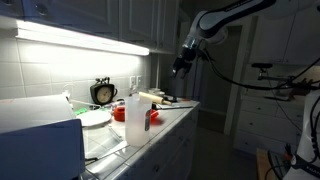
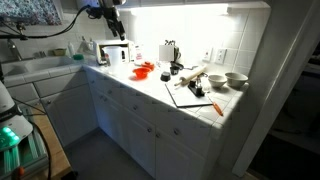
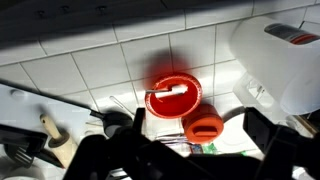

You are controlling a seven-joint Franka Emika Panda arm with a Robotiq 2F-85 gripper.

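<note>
My gripper stands open and empty, its two dark fingers spread wide at the bottom of the wrist view. In exterior view 1 the gripper (image 1: 181, 70) hangs high above the far end of the counter. Below it in the wrist view lies a red bowl (image 3: 158, 108) with a small white, red-ended object (image 3: 168, 91) inside. Beside the bowl sits a round red lidded container (image 3: 204, 127), partly covered by the gripper. The gripper is well clear of everything on the counter.
A white container (image 1: 137, 121) stands tall near the front of the counter. Toward the other end lie a board (image 2: 188, 96), a rolling pin (image 2: 191, 79) and white bowls (image 2: 217, 80). A toaster (image 2: 114, 52) is at the back. Overhead cabinets (image 1: 75, 20) line the wall.
</note>
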